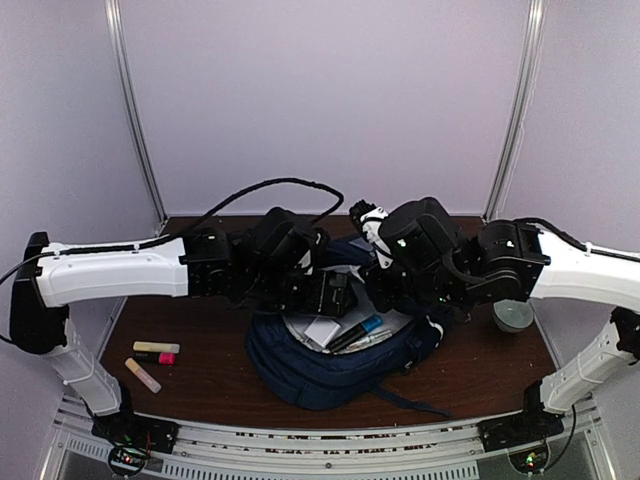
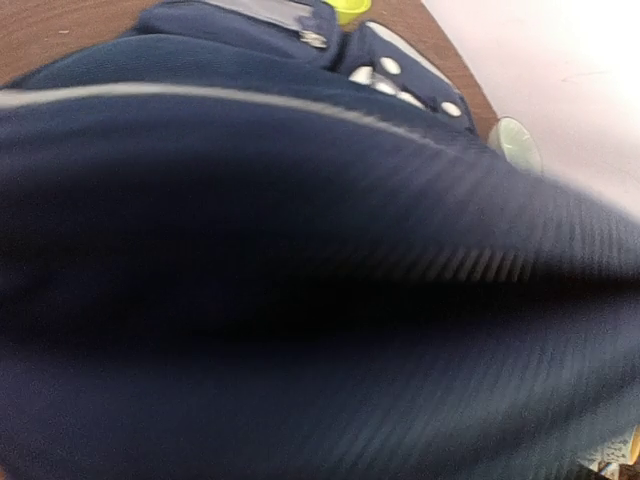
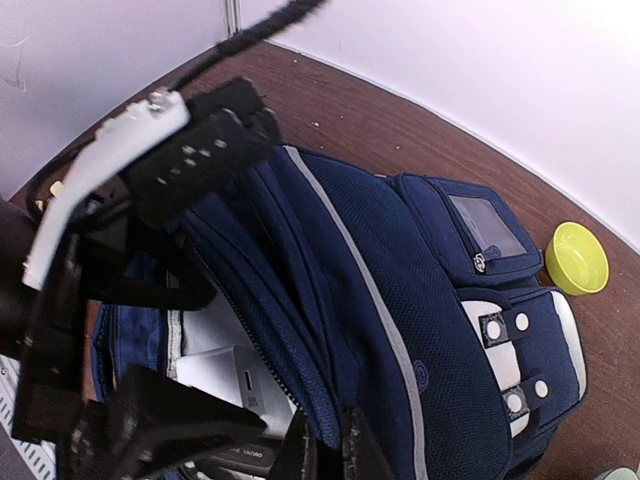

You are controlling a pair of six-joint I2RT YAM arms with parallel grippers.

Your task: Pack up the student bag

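Note:
The navy bag (image 1: 315, 370) lies on the table with its mouth open. Inside its grey lining are a white box (image 1: 321, 331) and a black marker with a blue cap (image 1: 368, 325). My right gripper is shut on the upper edge of the bag's front panel (image 3: 345, 250). My left gripper reaches over the opening beside that panel, its fingers apart with nothing seen between them. Blurred navy fabric (image 2: 300, 200) fills most of the left wrist view, hiding that gripper's fingertips there.
On the table left of the bag lie a yellowish marker (image 1: 156, 347), a black and pink one (image 1: 153, 358) and a pale pink one (image 1: 142, 375). A yellow-green bowl (image 3: 577, 258) stands past the bag's pockets, a pale bowl (image 1: 513, 315) at the right.

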